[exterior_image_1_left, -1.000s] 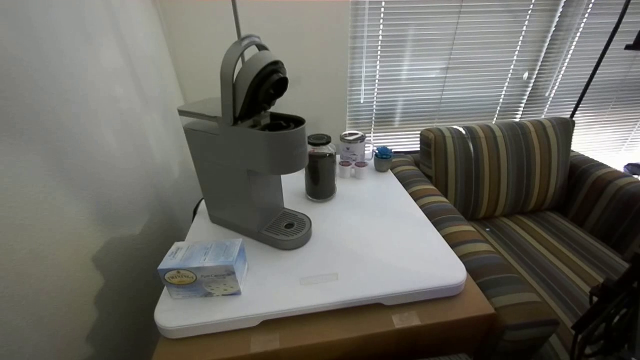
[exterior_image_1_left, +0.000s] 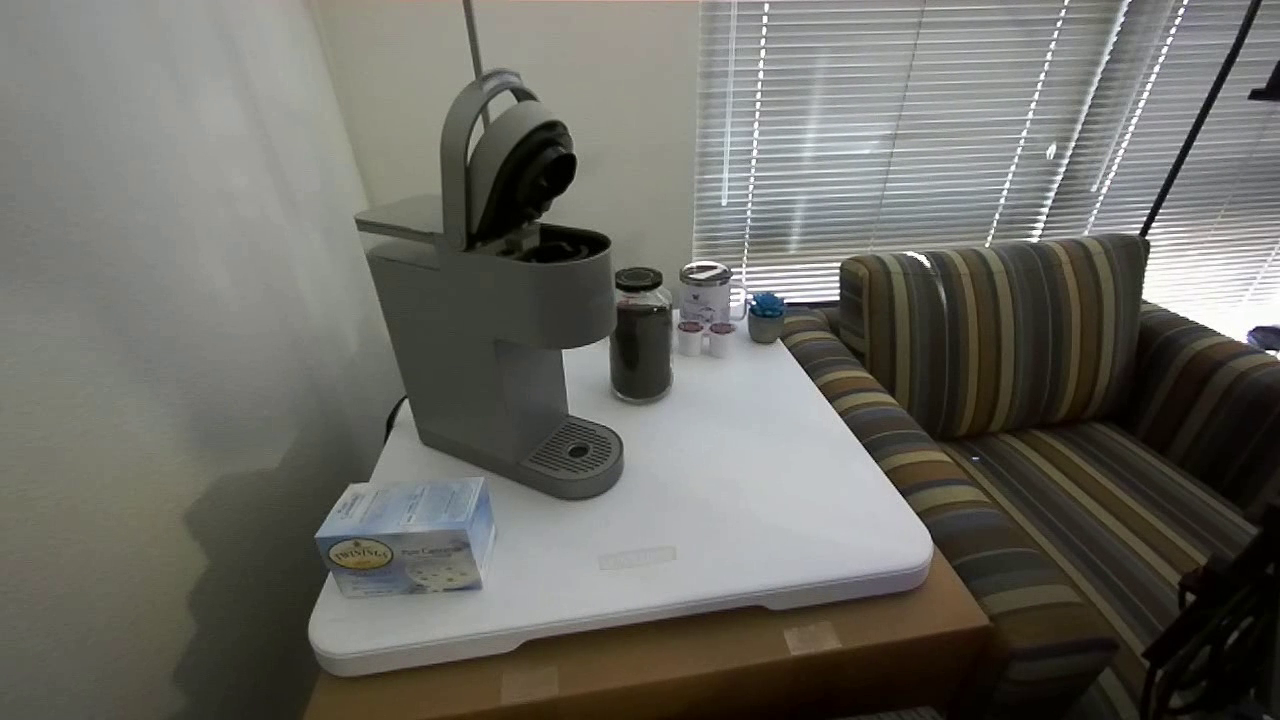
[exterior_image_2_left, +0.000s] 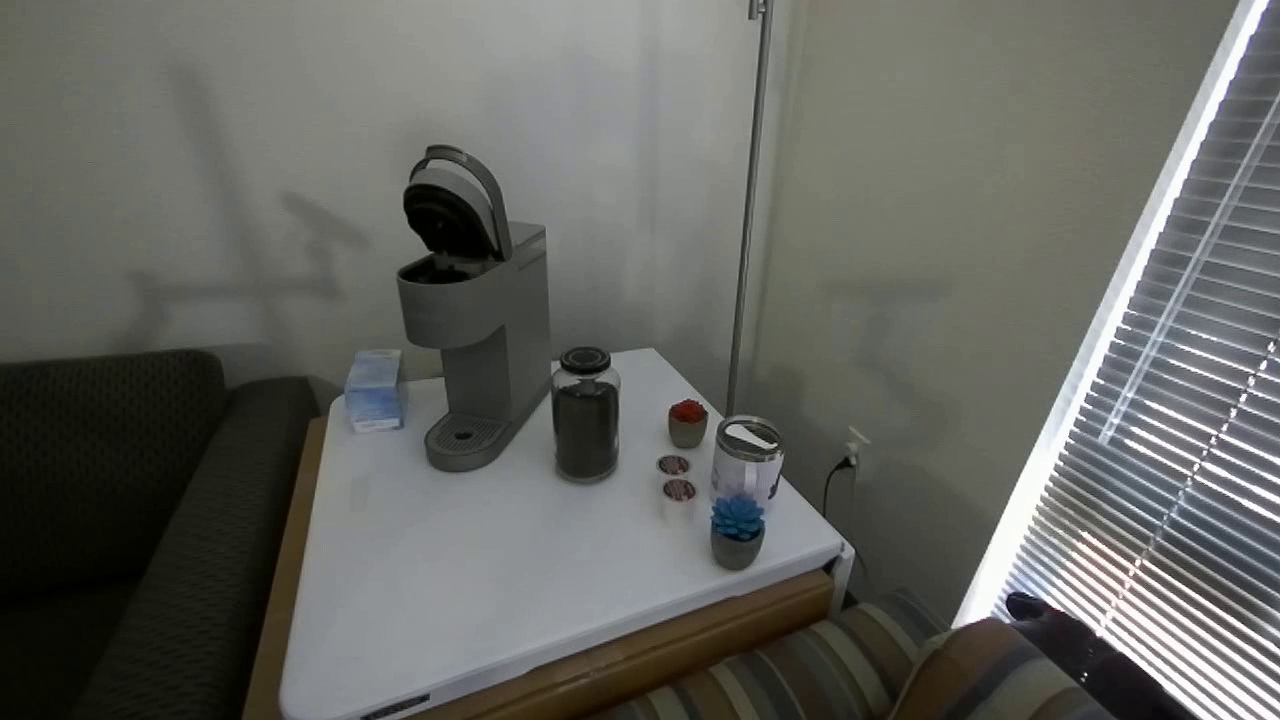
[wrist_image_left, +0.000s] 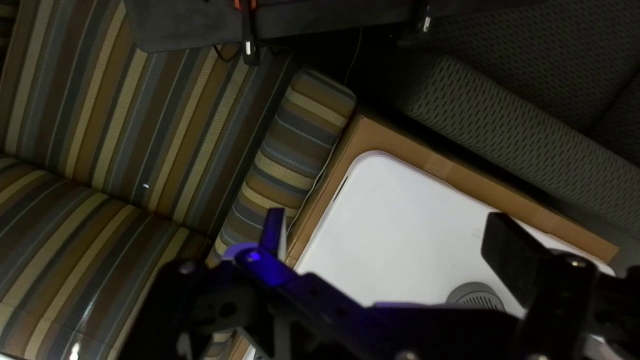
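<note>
A grey coffee maker (exterior_image_1_left: 468, 324) stands on the white table (exterior_image_1_left: 768, 492) with its lid raised. Beside it is a dark-filled glass jar (exterior_image_2_left: 585, 420) with a black lid. Two small pods (exterior_image_1_left: 705, 340) sit near a white mug (exterior_image_2_left: 746, 462) at the table's far end. A blue tea box (exterior_image_1_left: 408, 536) lies by the machine's base. In the wrist view my gripper is open, its fingers wide apart and empty, high above the table; the machine's drip tray (wrist_image_left: 477, 297) shows between them.
Two small potted plants, one blue (exterior_image_2_left: 737, 528) and one red (exterior_image_2_left: 687, 420), stand near the mug. A striped armchair (exterior_image_1_left: 1008, 360) and a dark sofa (exterior_image_2_left: 108, 480) flank the table. The table's front right part is clear.
</note>
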